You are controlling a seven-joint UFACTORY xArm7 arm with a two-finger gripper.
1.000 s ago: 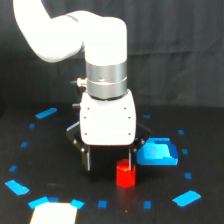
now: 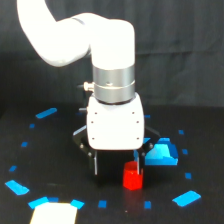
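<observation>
My white gripper (image 2: pixel 117 168) hangs low over the black table, its fingers spread well apart. A small red block (image 2: pixel 132 180) stands just below and around the right-hand finger; that finger overlaps the block's upper part from this view. Whether they touch I cannot tell. The space by the left-hand finger looks empty. Behind and to the right of the gripper lies a bright blue piece (image 2: pixel 161 154), partly hidden by the hand.
Blue tape strips (image 2: pixel 186 198) and small blue marks are scattered over the black table. A pale, cream-coloured square (image 2: pixel 53 213) sits at the front left edge. Open table surface lies left and right of the arm.
The gripper has shifted a little to the right and slightly downward. The red block also appears a little farther right and nearer the camera, and slightly turned. The blue piece has stayed put.
</observation>
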